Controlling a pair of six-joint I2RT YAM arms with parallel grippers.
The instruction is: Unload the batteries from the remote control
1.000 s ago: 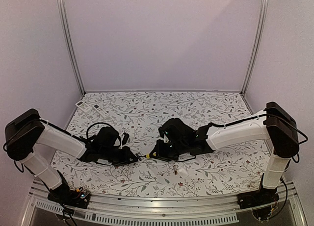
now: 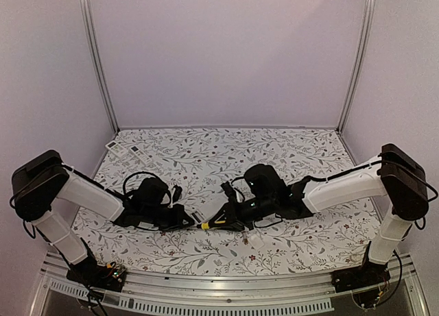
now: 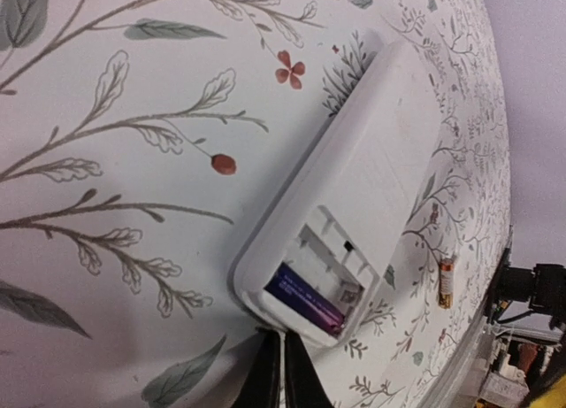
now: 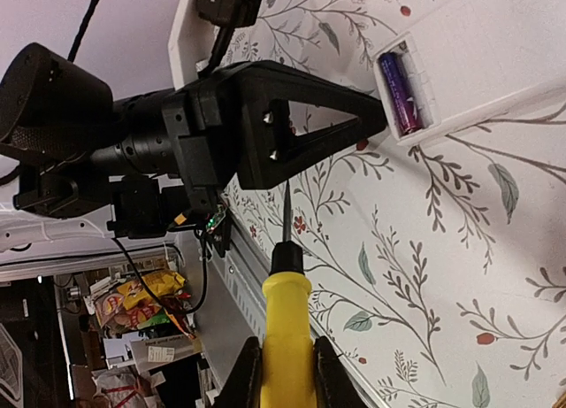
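The white remote lies on the floral surface, its battery compartment open with one purple battery inside, also seen in the right wrist view [image 4: 400, 91]. My left gripper is shut on the remote's near end. My right gripper is shut on a yellow-handled screwdriver [image 4: 287, 311], whose thin dark tip points toward the left gripper, beside and apart from the compartment in the right wrist view.
A loose battery [image 3: 446, 282] lies on the surface near a pale piece [image 2: 255, 240], probably the cover. Two white objects [image 2: 116, 149] lie at the back left. The back and right of the surface are otherwise clear.
My right arm has shifted slightly, with the yellow screwdriver moving a little left and down in the top view. The left arm stays nearly still.
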